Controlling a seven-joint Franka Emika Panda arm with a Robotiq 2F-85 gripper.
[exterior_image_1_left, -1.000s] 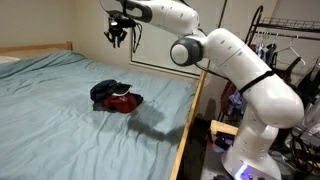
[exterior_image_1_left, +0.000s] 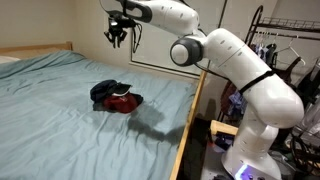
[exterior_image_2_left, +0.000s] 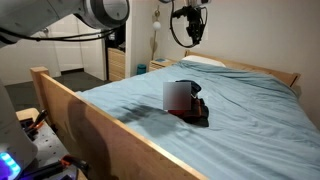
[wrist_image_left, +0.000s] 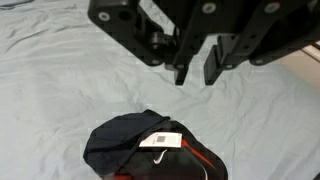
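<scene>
A dark bag or cap-like bundle with red parts (exterior_image_1_left: 119, 98) lies on the light blue bed sheet (exterior_image_1_left: 60, 130). From the wrist camera, the bundle (wrist_image_left: 150, 150) shows dark blue cloth, black cloth with a red edge, a white tag and a white swoosh mark. My gripper (exterior_image_1_left: 116, 41) hangs well above the bed, apart from the bundle. Its fingers point down and stand open, with a gap between the fingertips and only sheet beneath them. In the second exterior view a blurred grey patch hides part of the bundle (exterior_image_2_left: 200, 112).
The bed has a wooden side rail (exterior_image_2_left: 110, 130) along the arm's side and a wooden headboard (exterior_image_2_left: 270, 74) at the far end. Beyond the rail stands a metal rack with hangers (exterior_image_1_left: 290, 60). Most of the sheet around the bundle is clear.
</scene>
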